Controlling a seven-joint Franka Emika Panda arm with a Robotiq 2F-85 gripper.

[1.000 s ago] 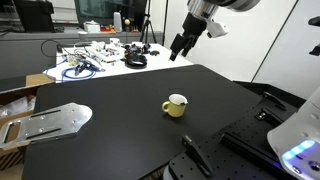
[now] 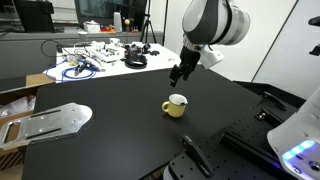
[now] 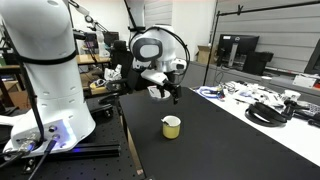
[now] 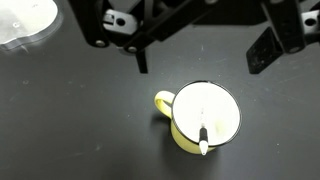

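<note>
On the dark table stands a yellow mug (image 2: 174, 111) with a dark rim and pale inside, upright. From above, in the wrist view, the mug (image 4: 183, 140) has its handle to the left, and a white pen-like thing (image 4: 204, 142) lies across its near rim. My gripper (image 2: 182, 74) hangs above the table, behind the mug and apart from it in exterior view 1. The wrist view has the two dark fingers wide apart, with nothing between them; my gripper is open. The mug (image 3: 171, 130) also shows whole in exterior view 2.
A shiny pale tray (image 2: 45, 125) lies on the left of the table. Blue cables (image 2: 80, 71) and other gear clutter the far end. Around the mug the black tabletop (image 2: 110, 115) is clear.
The arm has come down toward the table over the last second, drifting a little left at the end. The mug and tray have stayed put.
</note>
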